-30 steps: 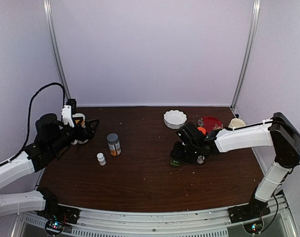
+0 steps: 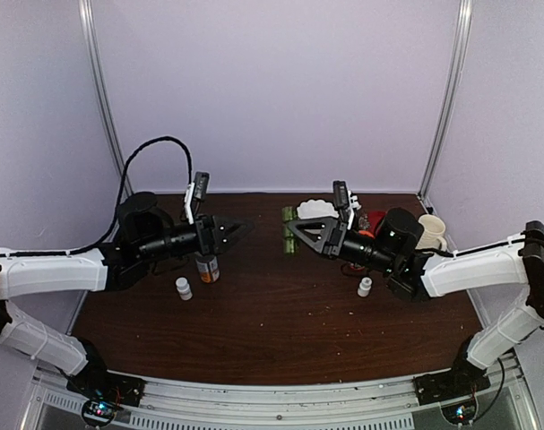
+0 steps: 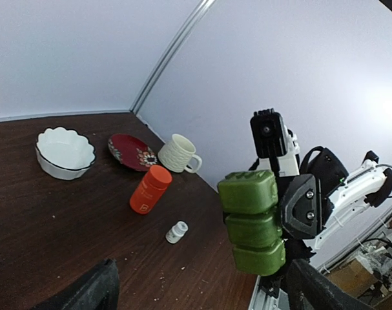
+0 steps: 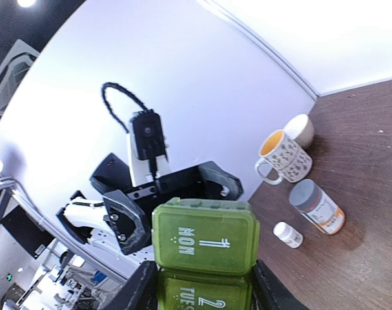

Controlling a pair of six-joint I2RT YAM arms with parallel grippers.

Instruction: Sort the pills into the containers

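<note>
My right gripper is shut on a green pill organizer with day lettering, raised above the middle of the table. Facing it from the left is my left gripper, open and empty, with a gap between it and the organizer. In the left wrist view the organizer stands upright in the right fingers, beyond the left fingers. A grey-lidded bottle and a small white bottle stand on the left. An orange bottle and another small white bottle stand on the right.
Toward the back right are a white scalloped bowl, a red plate and a white mug. A patterned mug and a white bowl stand at the left. The table's front middle is clear.
The right gripper has raised the organizer from near the table and turned toward the middle. My left gripper has moved right, from the left mug toward the organizer.
</note>
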